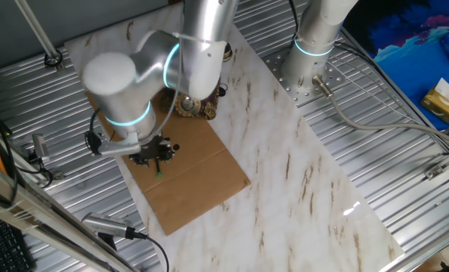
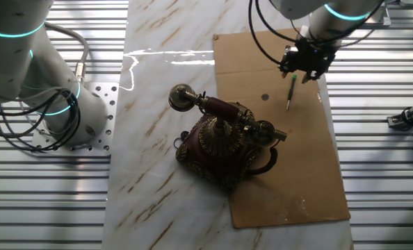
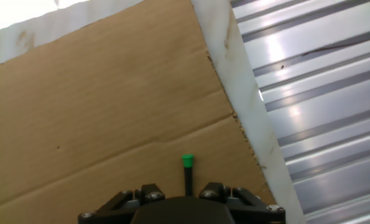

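A slim dark tool with a green end, like a small screwdriver, shows at the right part of the cardboard in exterior view 2. My gripper is over its green end, pointing down. In the wrist view the green end lies ahead of the gripper, whose fingers stand apart on either side of the black shaft, not touching it. The lower shaft is hidden behind the gripper body. From exterior view 1, the green end pokes out just below the gripper.
An ornate antique-style telephone sits across the cardboard's edge on the marble-patterned tabletop. Slatted metal borders the table. A dark round spot marks the cardboard near the tool. The cardboard's lower half in exterior view 1 is clear.
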